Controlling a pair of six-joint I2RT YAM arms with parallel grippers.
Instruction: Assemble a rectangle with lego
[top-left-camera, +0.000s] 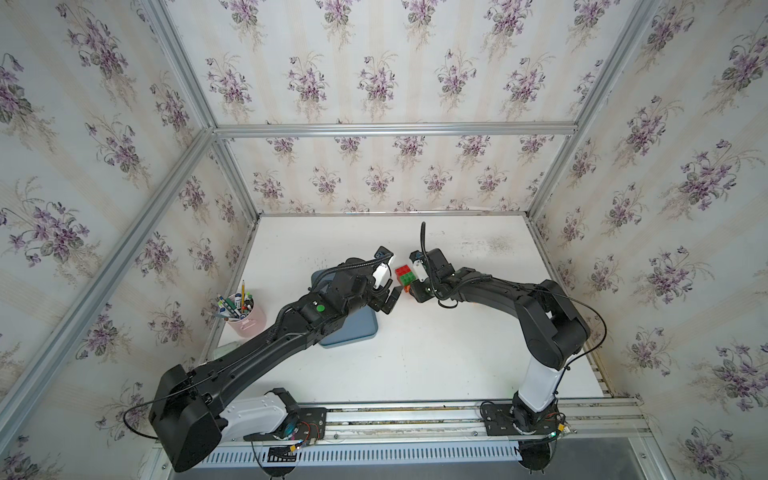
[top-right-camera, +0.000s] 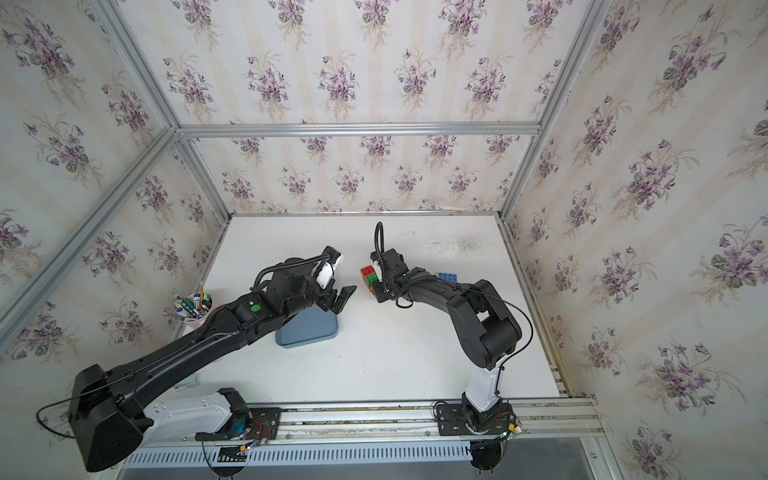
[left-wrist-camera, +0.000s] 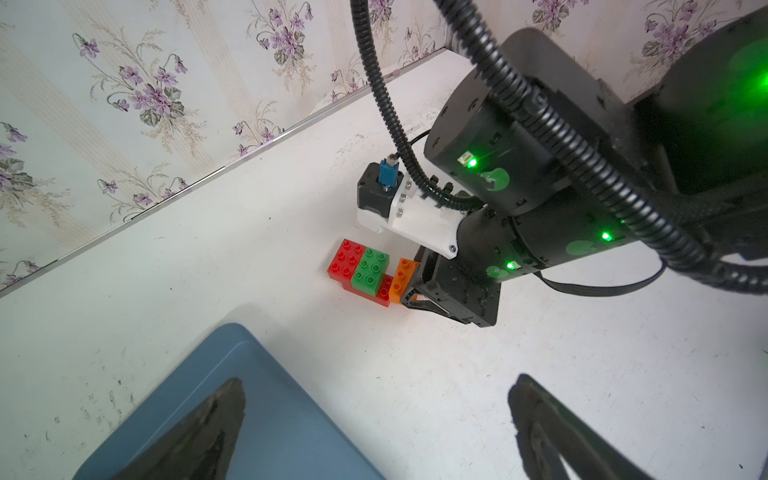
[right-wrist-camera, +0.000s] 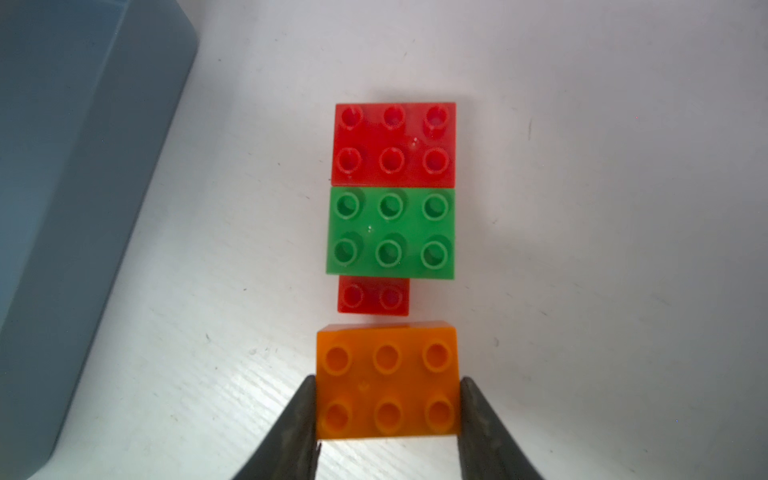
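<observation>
In the right wrist view an orange brick (right-wrist-camera: 387, 382) is held across its width, with my right gripper shut on it. Just beyond it lies a row of joined bricks: a red brick (right-wrist-camera: 393, 144), a green brick (right-wrist-camera: 391, 232) set against it, and a narrower red brick (right-wrist-camera: 373, 296) poking out from under the green one. A small gap shows between the orange brick and that red end from above; the left wrist view cannot settle whether they touch. My left gripper stands open and empty, above the table beside the blue tray.
The blue tray (left-wrist-camera: 292, 428) lies under the left arm, left of the bricks. A blue brick (top-right-camera: 447, 277) shows behind the right arm. A pink cup of pens (top-left-camera: 249, 317) stands at the far left. The front middle of the table is clear.
</observation>
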